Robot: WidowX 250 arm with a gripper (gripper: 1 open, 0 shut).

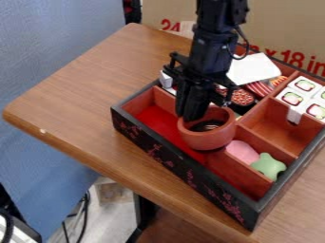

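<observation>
A black gripper (pixel 193 106) reaches down from the top of the view into a bento-style box (pixel 133 133) with red compartments and a dark rim. Its fingers are at a reddish-brown round bowl (pixel 208 137) in the middle of the box; whether they grip its rim is unclear. Pink (pixel 242 151) and pale green (pixel 268 166) pieces lie in the front right compartment. Behind the bowl are striped pieces (pixel 260 89) and a white square (pixel 253 68).
The box sits on a wooden table (pixel 95 71), whose left half is clear. White items with red marks (pixel 299 99) are at the box's right. A cardboard box (pixel 288 28) stands behind; the table's edge borders a floor with cables at lower left.
</observation>
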